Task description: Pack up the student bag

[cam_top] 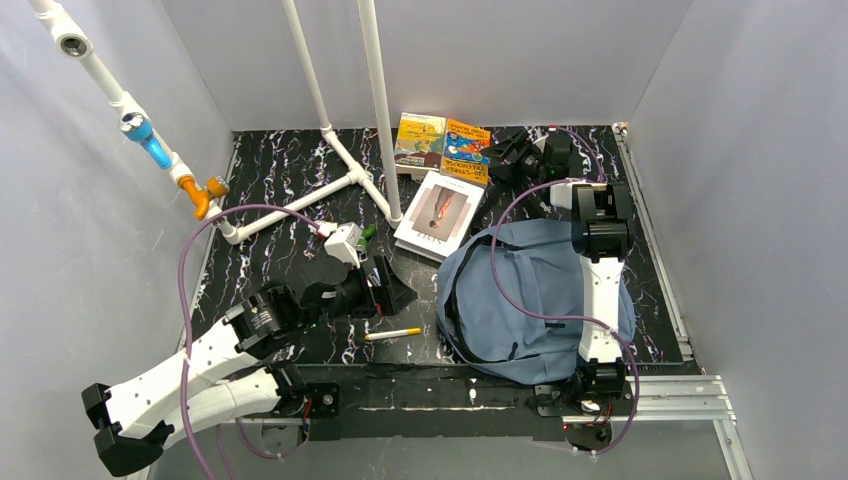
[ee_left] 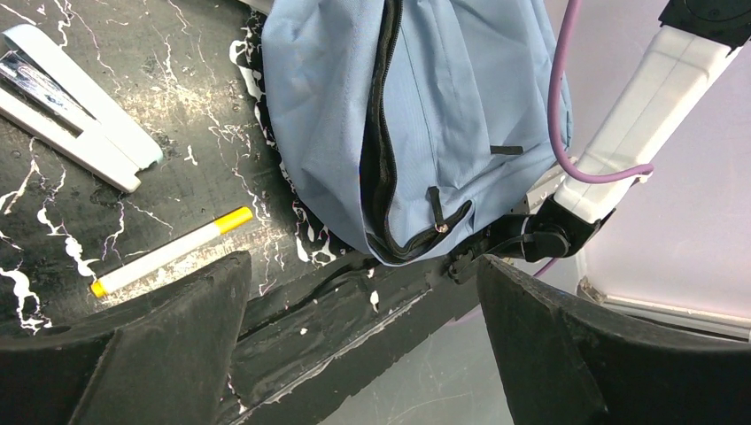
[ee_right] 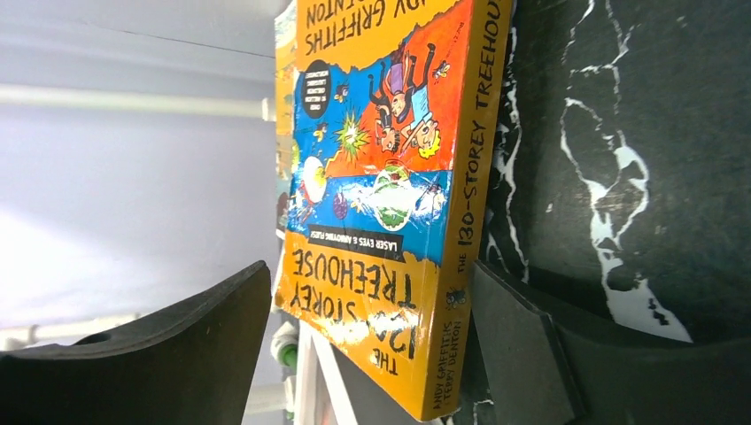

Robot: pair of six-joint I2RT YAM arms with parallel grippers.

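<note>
The blue bag [cam_top: 545, 290] lies flat at the right of the table, its dark zipper [ee_left: 379, 150] facing left. At the back, an orange treehouse book [cam_top: 466, 150] leans beside a yellow book [cam_top: 419, 140]. My right gripper is open close to the orange book [ee_right: 381, 195]; the spine's near end lies by its right finger, with no grip on it. A white book [cam_top: 439, 215] rests in front of those two. My left gripper hangs open and empty above the table's left part. Below it are a white marker with yellow ends [ee_left: 173, 252] and a white stapler [ee_left: 84, 102].
White pipes [cam_top: 350, 178] stand at the back left, near the books. Grey walls [cam_top: 430, 70] enclose the table. A purple cable [cam_top: 500, 270] from the right arm hangs across the bag. Bare tabletop [ee_right: 620, 159] shows beside the orange book.
</note>
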